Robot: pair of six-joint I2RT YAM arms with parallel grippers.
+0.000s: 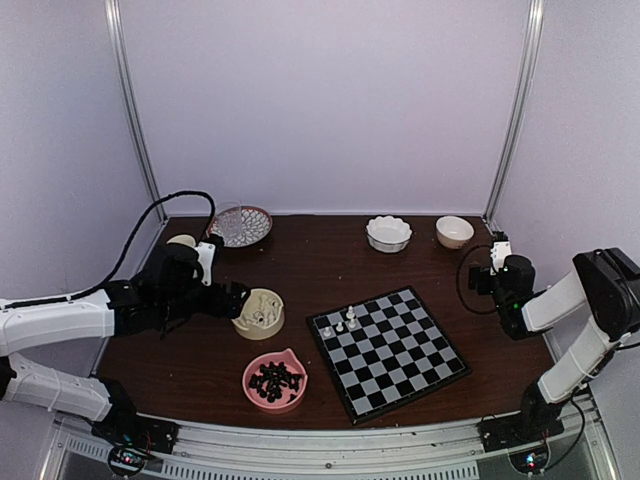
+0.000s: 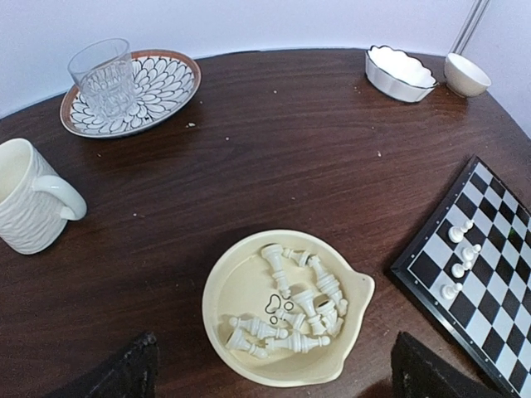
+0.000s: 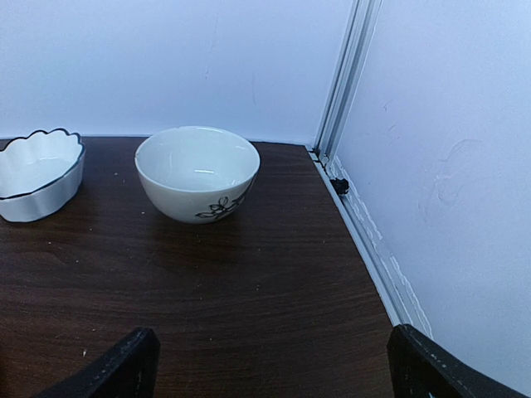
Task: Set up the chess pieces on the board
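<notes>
The chessboard point(image 1: 390, 350) lies right of centre in the top view. Several white pieces stand at its left corner, among them a white pawn point(image 2: 450, 291) in the left wrist view. More white pieces point(image 2: 290, 341) lie jumbled in a cream bowl point(image 2: 217, 290). Black pieces point(image 1: 274, 381) fill a pink bowl point(image 1: 248, 388) in front of it. My left gripper point(image 1: 240, 297) is open beside the cream bowl, its fingers point(image 2: 124, 373) wide apart with nothing between them. Far to the right, my right gripper point(image 1: 473, 280) also stands open and empty, away from the board.
Along the back are a patterned plate point(image 2: 187, 87) with a clear glass point(image 2: 104, 79), a scalloped white dish point(image 1: 389, 236) and a white bowl point(image 3: 199, 174). A white mug point(image 2: 29, 203) stands at the left. Bare table lies between the board and the back dishes.
</notes>
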